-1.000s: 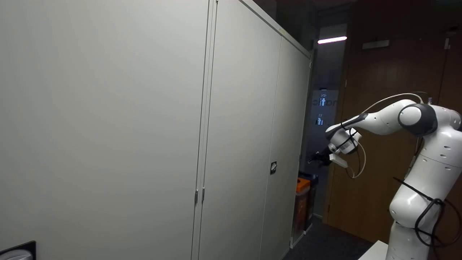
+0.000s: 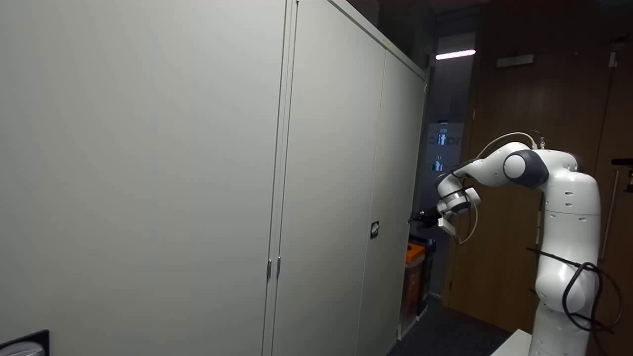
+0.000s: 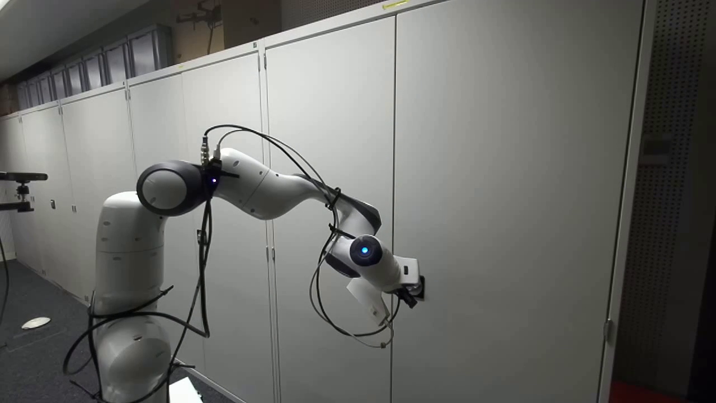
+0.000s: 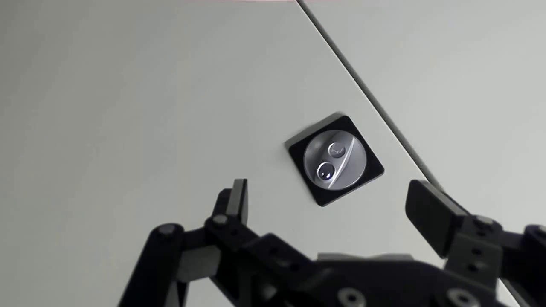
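Note:
A round silver handle with a lock, set in a square black plate, forms the latch [image 4: 335, 159] on the pale grey cabinet door [image 4: 153, 117]. Beside it runs the dark seam between two doors. In the wrist view my gripper has its fingers wide apart with nothing between them, and the latch appears just beyond the gap. Exterior view 1 shows the gripper [image 2: 415, 219] to the right of the latch [image 2: 374, 229]. From exterior view 2, the wrist hides most of the latch plate [image 3: 420, 287].
Tall grey cabinets [image 3: 510, 168] line the wall. An orange-lidded bin [image 2: 414, 254] stands at their end, near a wooden door [image 2: 504, 255]. Loose cables [image 3: 322, 295] hang from the arm. The cabinet front around the latch is otherwise flat and clear.
The arm has moved left in exterior view 1, its upright link now straighter, bringing the gripper closer to the cabinet front. The doors and latch look unchanged.

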